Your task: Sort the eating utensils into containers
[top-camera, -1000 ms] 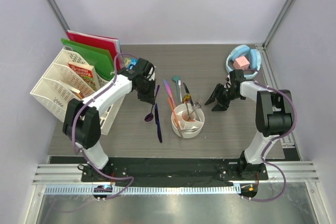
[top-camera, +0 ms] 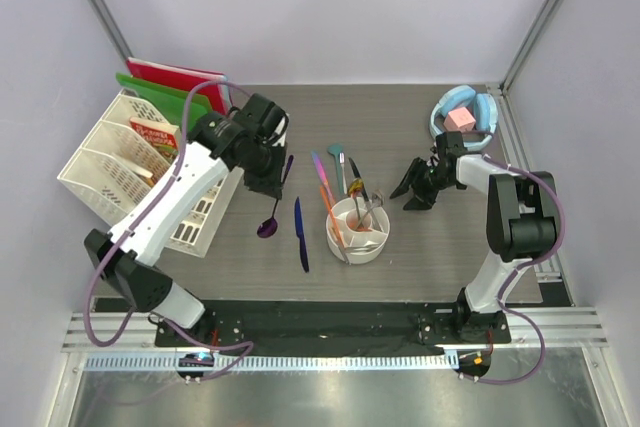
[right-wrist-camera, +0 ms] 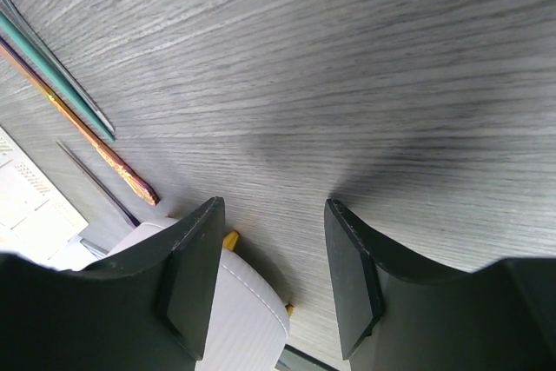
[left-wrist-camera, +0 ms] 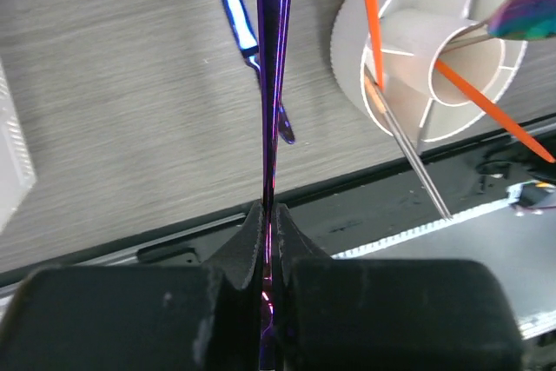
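A long purple spoon (top-camera: 267, 228) hangs from my left gripper (top-camera: 279, 194), its bowl toward the front of the table. In the left wrist view the shiny handle (left-wrist-camera: 272, 67) runs between the closed fingertips. The round white divided container (top-camera: 345, 255) stands to the right of it with several utensils in it, an orange handle (left-wrist-camera: 491, 109) among them. A dark blue knife (top-camera: 301, 237) lies between spoon and container. Behind the container lie a pink-purple utensil (top-camera: 318, 166), a teal one (top-camera: 337, 162) and others. My right gripper is open and empty right of the container.
At the left stands a white rack (top-camera: 85, 167) holding folders and a book. Blue headphones (top-camera: 486, 112) surround a pink block (top-camera: 460, 120) at the back right. Bare table (top-camera: 430, 257) shows at the front right.
The left arm has risen and its elbow has swung forward. The purple spoon has moved left, away from the blue knife. My right arm and the container have stayed put.
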